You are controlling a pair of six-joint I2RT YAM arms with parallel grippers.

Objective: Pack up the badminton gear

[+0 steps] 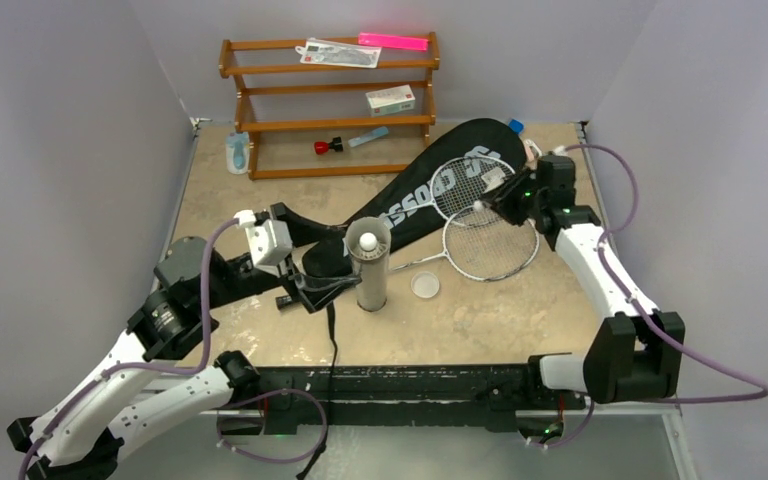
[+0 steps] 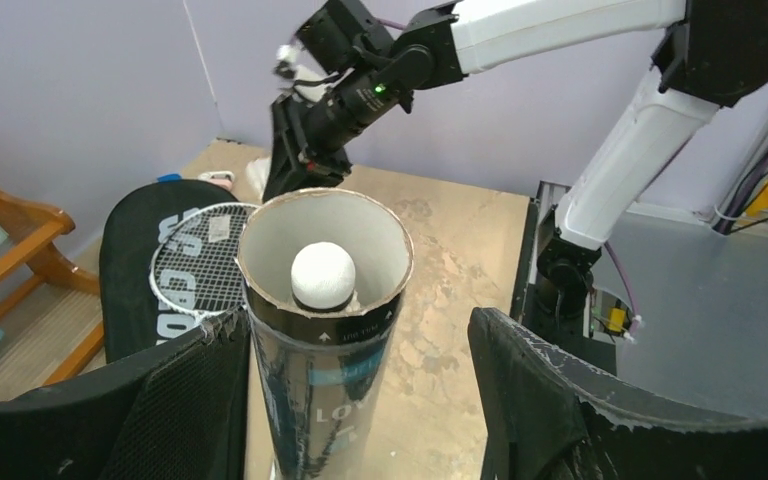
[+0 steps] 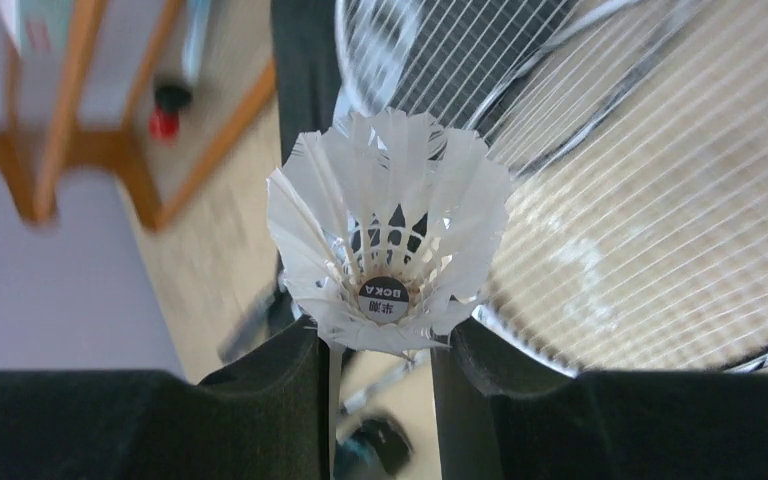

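A printed shuttlecock tube (image 1: 371,278) stands upright on the table, a shuttlecock (image 2: 323,274) inside with its white cork up. My left gripper (image 1: 352,256) is open around the tube, its fingers spread wide to either side and apart from it in the left wrist view. My right gripper is shut on a white feathered shuttlecock (image 3: 390,225), its skirt opening facing the right wrist camera. It hangs over two rackets, the nearer racket (image 1: 491,242) overlapping the farther one (image 1: 450,187). Under them lies the black racket bag (image 1: 480,136). A round white lid (image 1: 425,285) rests right of the tube.
A wooden rack (image 1: 335,126) stands at the back, holding a white box (image 1: 391,100), a pink strip (image 1: 393,41) and a packet (image 1: 340,53). A red-capped item (image 1: 328,146) lies beneath it. A black strap (image 1: 332,330) hangs over the front edge. The front right table is clear.
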